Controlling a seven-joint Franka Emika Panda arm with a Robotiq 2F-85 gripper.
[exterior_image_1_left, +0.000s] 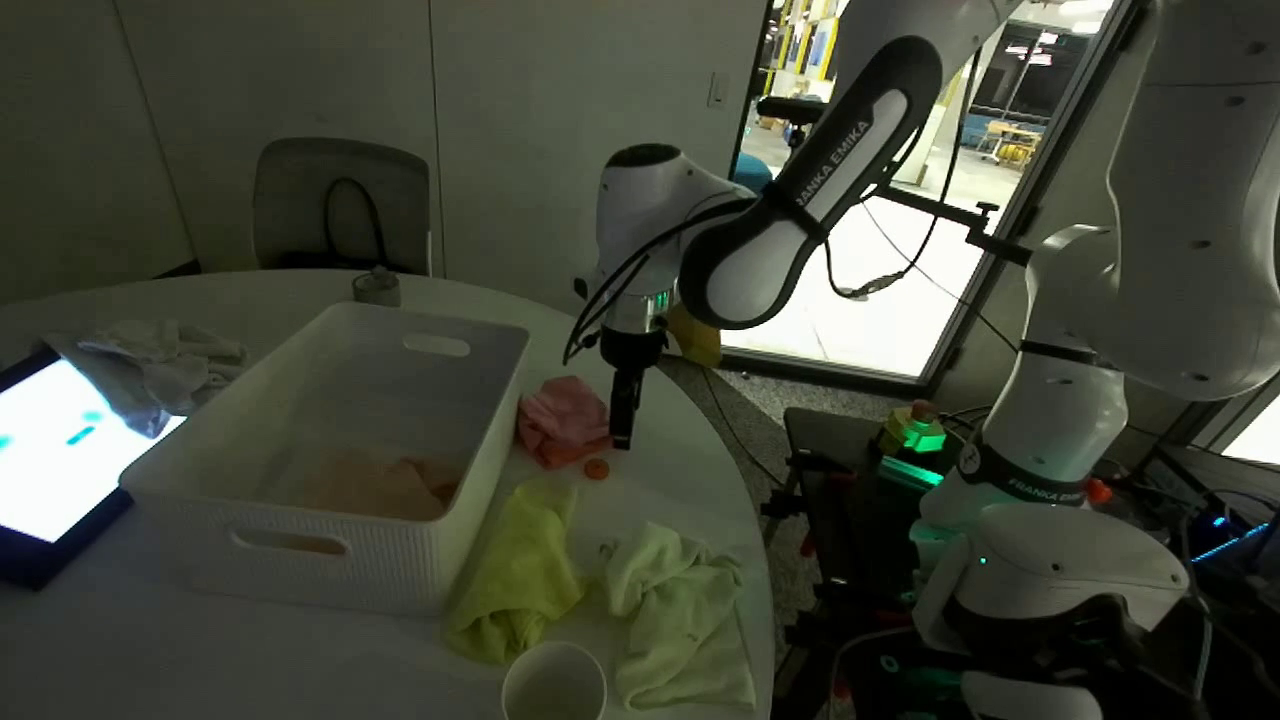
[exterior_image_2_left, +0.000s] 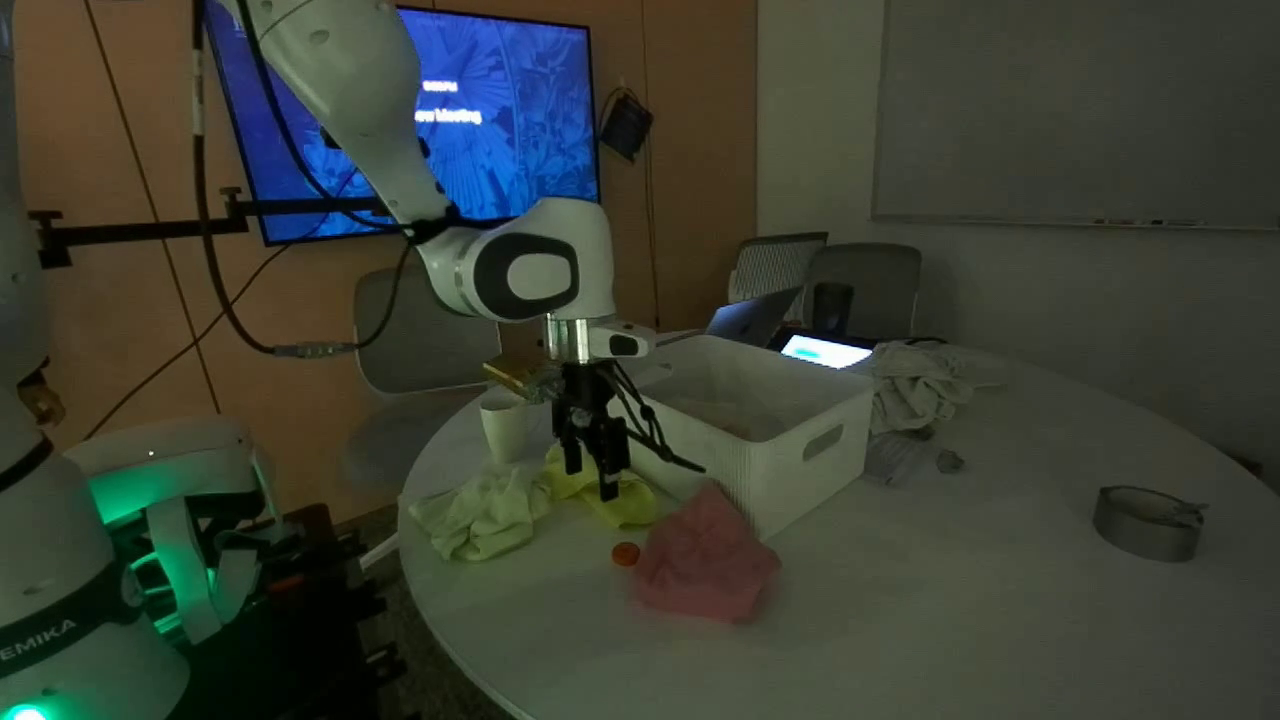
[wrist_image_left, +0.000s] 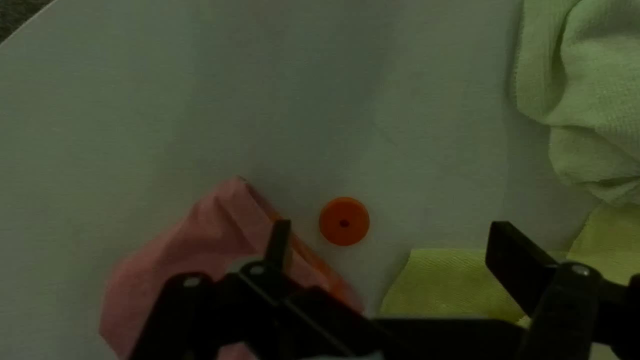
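Between the fingers of my open gripper there is only air, in the wrist view. It hangs over the table close to a small round orange disc (wrist_image_left: 344, 221), which lies flat with a dark spot at its centre. A crumpled pink cloth (wrist_image_left: 198, 258) lies beside the disc, partly hidden by one finger. Past the other finger are a yellow-green cloth (wrist_image_left: 447, 282) and a pale green cloth (wrist_image_left: 594, 102). The large white bin (exterior_image_1_left: 360, 574) stands against these cloths, with peach-coloured fabric (exterior_image_1_left: 384, 482) inside it.
A white cup (exterior_image_1_left: 554, 686) stands near the yellow-green cloth. Grey cloths (exterior_image_2_left: 918, 384) and a lit screen (exterior_image_2_left: 825, 350) lie on the bin's far side. A grey tape roll (exterior_image_2_left: 1147, 523) sits apart, with bare table (exterior_image_2_left: 960, 588) around it.
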